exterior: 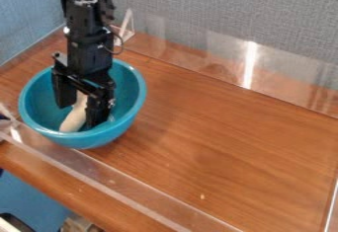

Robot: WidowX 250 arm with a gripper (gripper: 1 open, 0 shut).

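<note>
A teal bowl (119, 127) sits on the wooden table at the left. Inside it lies a pale, elongated object (74, 116). My black gripper (82, 98) hangs from above into the bowl, open, its fingers around or over the pale object; whether they touch it is unclear. The far part of the pale object is hidden behind the gripper.
The wooden table (238, 147) is clear to the right of the bowl. A grey wall stands behind, with a transparent strip along the back and front edges. Blue floor shows at the lower left.
</note>
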